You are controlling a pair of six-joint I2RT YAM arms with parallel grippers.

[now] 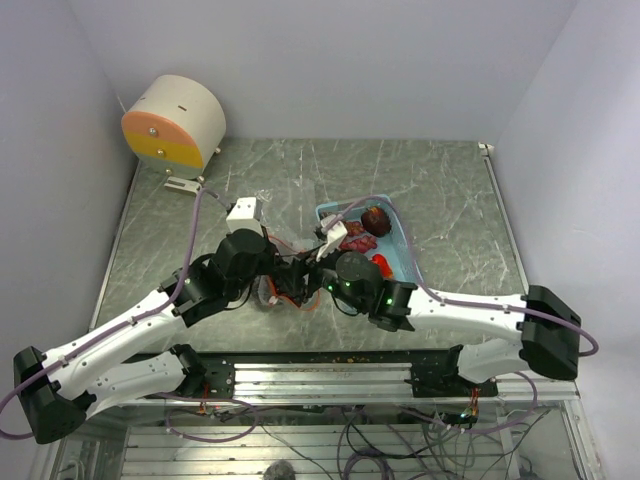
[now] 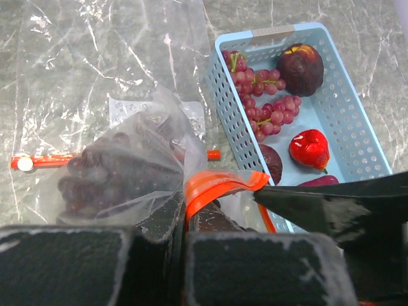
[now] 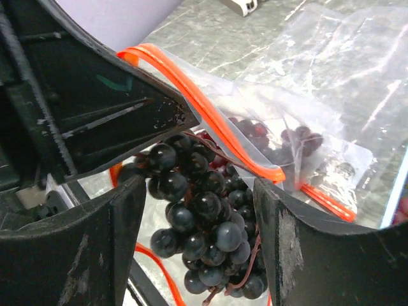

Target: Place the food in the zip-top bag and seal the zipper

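Observation:
The clear zip bag (image 2: 38, 76) lies on the table, its orange zipper rim (image 2: 223, 185) lifted at one side. My left gripper (image 1: 274, 264) is shut on that rim. In the right wrist view its black finger (image 3: 127, 108) reaches to the orange strip. A bunch of dark grapes (image 3: 213, 220) sits at the bag's mouth, between the orange edges. My right gripper is open around the bunch, a finger on each side. Further inside the bag are reddish grapes (image 3: 255, 132), blurred by the plastic. From above, the arms hide most of the mouth.
Right of the bag stands a blue basket (image 2: 357, 121) with red grapes (image 2: 268, 118), a dark round fruit (image 2: 300, 69), a red pepper (image 2: 309, 150) and other produce. A striped roll-shaped box (image 1: 175, 125) stands at the back left. Bare table lies at the right.

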